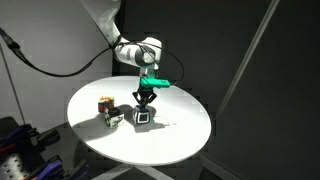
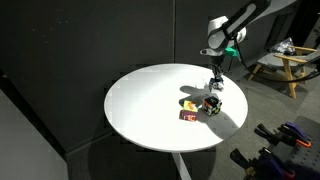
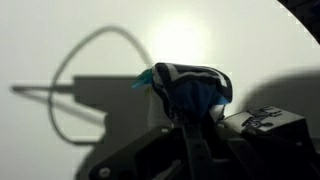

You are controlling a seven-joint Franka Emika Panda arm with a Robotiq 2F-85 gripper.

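Observation:
My gripper (image 1: 146, 99) is shut on a small dark item with white edging (image 1: 142, 116), above the round white table. In the wrist view this dark item (image 3: 190, 80) shows white stripes and a blue patch, and it covers most of the fingertips. From the other side, the gripper (image 2: 217, 73) and the dark item (image 2: 217, 86) appear near the table's far right edge. Whether the item touches the tabletop I cannot tell.
A white box with black print (image 3: 268, 124) stands close beside the held item. Left of it are a black-and-white object (image 1: 114, 117) and an orange-and-dark box (image 1: 105, 104). The right part of the white table (image 1: 185, 125) is otherwise clear.

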